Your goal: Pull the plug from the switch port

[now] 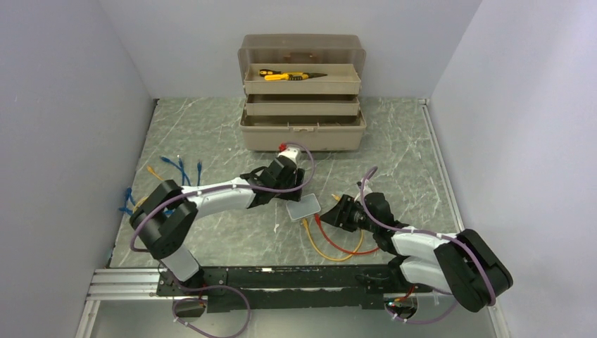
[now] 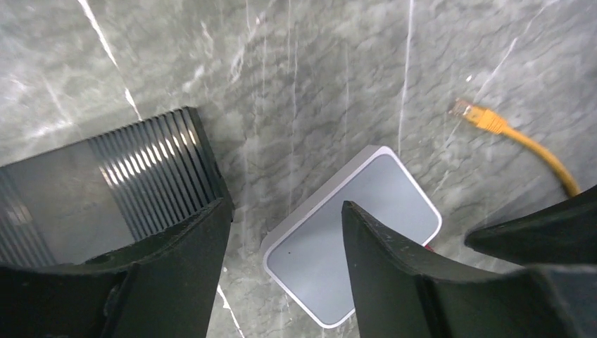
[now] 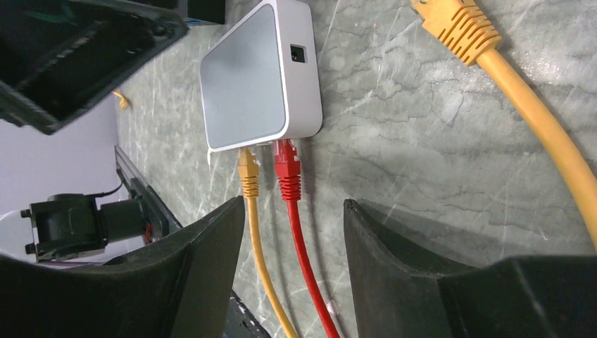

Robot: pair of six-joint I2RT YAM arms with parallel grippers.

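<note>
The small white switch (image 1: 303, 205) lies on the grey marble mat, with a red plug (image 3: 286, 167) and a yellow plug (image 3: 248, 171) in its near side. A loose yellow plug (image 2: 486, 120) lies beside it. My left gripper is above the switch and the black box (image 2: 77, 190), fingers apart with nothing between them. My right gripper is open over the two plugged cables, just short of the plugs, nothing in it.
A beige toolbox (image 1: 303, 134) with yellow-handled tools stands at the back. Blue and yellow cables (image 1: 181, 176) lie on the left. The back right of the mat is clear.
</note>
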